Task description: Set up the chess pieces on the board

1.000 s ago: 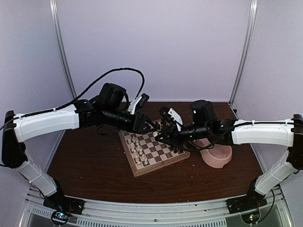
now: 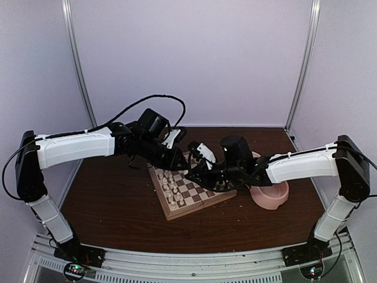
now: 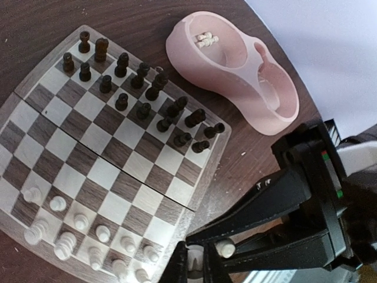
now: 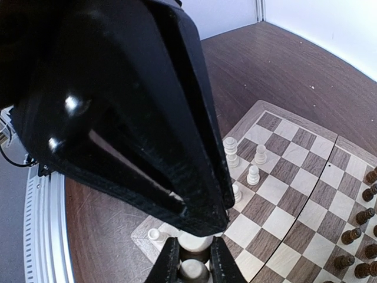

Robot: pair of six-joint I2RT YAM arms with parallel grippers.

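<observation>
The chessboard (image 2: 194, 203) lies mid-table, dark pieces (image 3: 121, 100) along one side and white pieces (image 3: 80, 221) along the other. My two grippers meet above it. The right gripper is shut on a white piece, also seen near the bottom of the left wrist view. My left gripper (image 2: 179, 168) is right at that piece; its fingertips surround the piece in its wrist view, but whether they grip it is unclear. A small white piece end (image 3: 225, 248) shows between the right gripper's fingers.
A pink two-compartment holder (image 3: 200, 71) right of the board holds several white pieces (image 3: 206, 39). Bare table lies in front of the board and to its left. Walls enclose the back and sides.
Both arms have shifted in the top view: the right gripper leftward, the left arm slightly rightward, so the two grippers now crowd together over the board.
</observation>
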